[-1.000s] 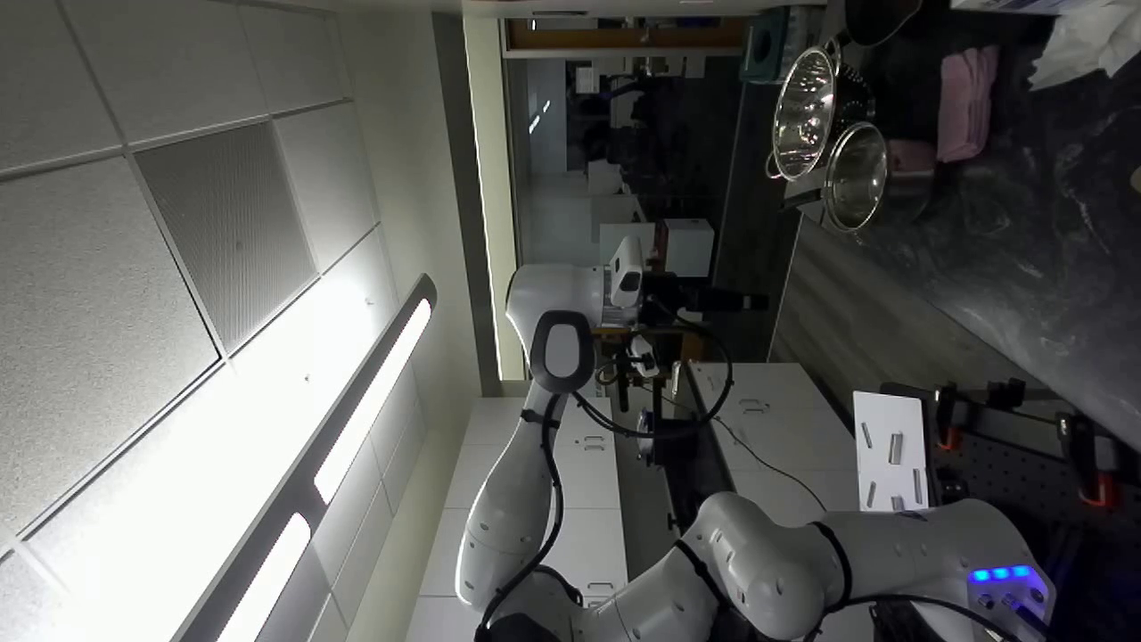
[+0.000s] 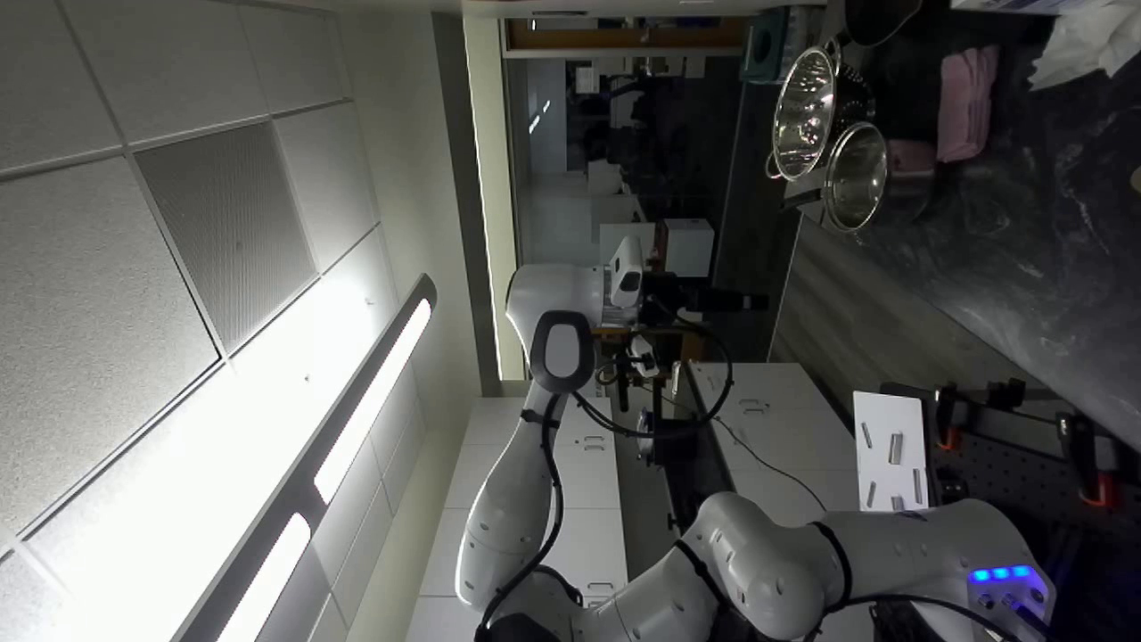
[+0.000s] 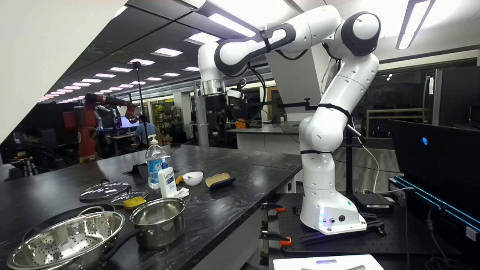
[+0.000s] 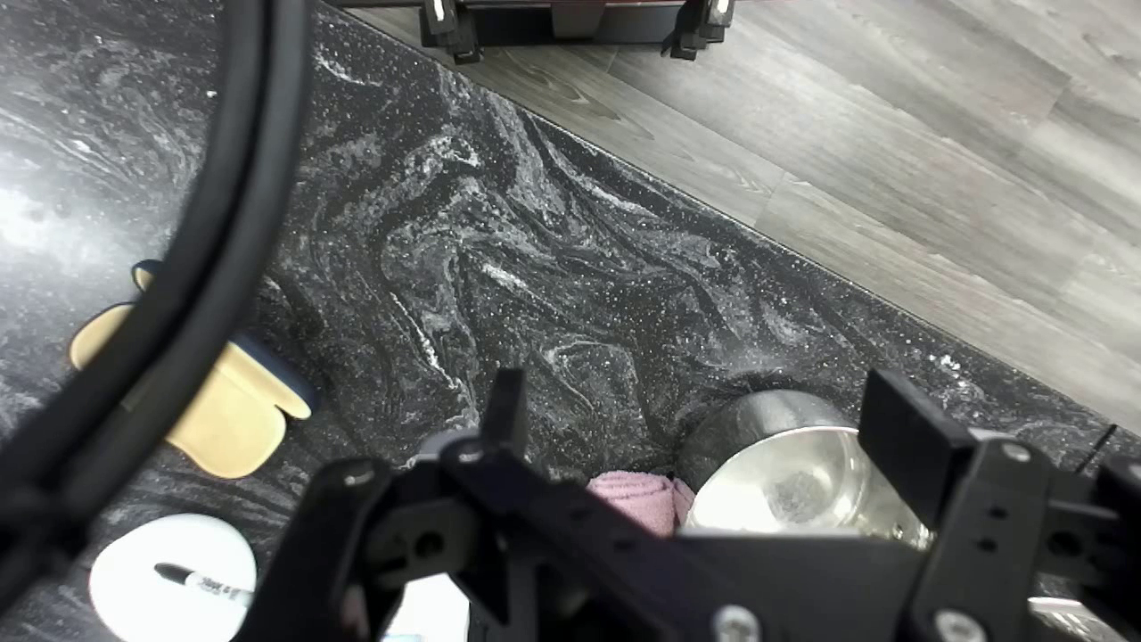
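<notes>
My gripper hangs high above the dark counter, its fingers spread wide with nothing between them. Below it in the wrist view lie a steel pot (image 4: pixel 797 460) and a folded pink cloth (image 4: pixel 636 497). To the left are an open tan-lined case (image 4: pixel 230 417) and a white bowl (image 4: pixel 171 578) with a marker over it. In exterior view 2 the same pot (image 3: pixel 159 222) stands at the counter's near edge beside a steel colander (image 3: pixel 72 238). A yellow sponge (image 3: pixel 134 202) sits behind the pot, close to glass lids (image 3: pixel 105 189).
A lotion bottle (image 3: pixel 167 180) and a clear pump bottle (image 3: pixel 154 164) stand upright mid-counter. Beside the arm's base lies a white board (image 2: pixel 890 449) with small metal pieces. The counter (image 4: pixel 513 246) is bare between the case and the pot; its edge drops to the floor.
</notes>
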